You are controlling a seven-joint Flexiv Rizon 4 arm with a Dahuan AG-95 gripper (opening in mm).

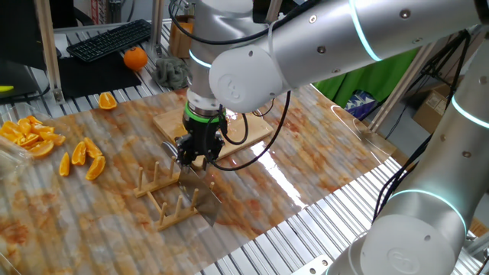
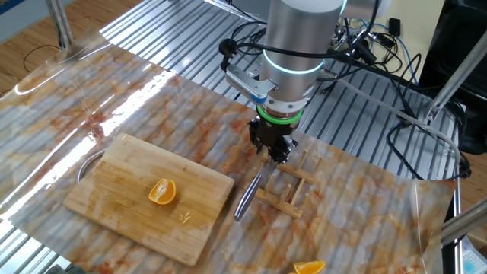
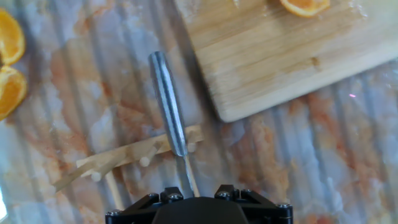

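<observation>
A knife with a silver handle [image 3: 166, 99] stands in a small wooden peg rack [image 1: 164, 195], its broad blade [image 1: 200, 197] set down among the pegs. In exterior view 2 the handle [image 2: 247, 199] sticks out past the rack towards the cutting board. Right over the blade's top edge is my gripper, pointing down. Its two fingers stand apart in the wrist view, with the blade line running up between them and no grip on it visible. The lower part of the blade is hidden there by the gripper's body.
A wooden cutting board [image 2: 125, 179] with an orange piece [image 2: 162, 192] on it lies beside the rack. Orange wedges [image 1: 79, 153] and a heap of cut orange [image 1: 29, 136] are at the left. A whole orange [image 1: 135, 59] sits at the back.
</observation>
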